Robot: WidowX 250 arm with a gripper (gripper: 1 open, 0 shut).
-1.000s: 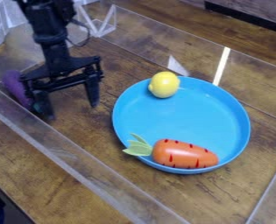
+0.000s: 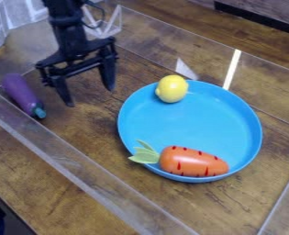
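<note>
My black gripper [image 2: 83, 72] hangs over the wooden table at the upper left, open, with nothing visible between its fingers; it is slightly blurred. A purple eggplant [image 2: 24, 95] lies to its lower left, apart from it. On the right is a blue plate [image 2: 195, 122], with a yellow lemon [image 2: 172, 88] at its upper edge and an orange toy carrot [image 2: 192, 162] with pale green leaves at its lower edge.
Clear low walls [image 2: 85, 184] border the workspace along the left and bottom. The table between the eggplant and the plate is bare, as is the area at the upper right.
My gripper has moved up and away from the eggplant, which was partly behind it a second ago and now shows fully. The plate, lemon and carrot are unchanged.
</note>
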